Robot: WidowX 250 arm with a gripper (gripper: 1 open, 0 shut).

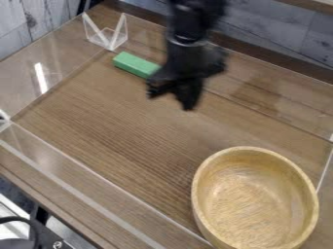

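Observation:
The black gripper (182,93) hangs over the back middle of the wooden table (104,146), motion-blurred, so whether it is open or shut is unclear. Just left of it lies a green block (135,64), its right end close to the blurred gripper. A large pale yellow bowl (254,164) sits at the front right, well apart from the gripper.
A clear plastic rack-like object (107,31) stands at the back left. A dark cable (26,233) shows at the lower left corner. The middle and left of the table are otherwise clear.

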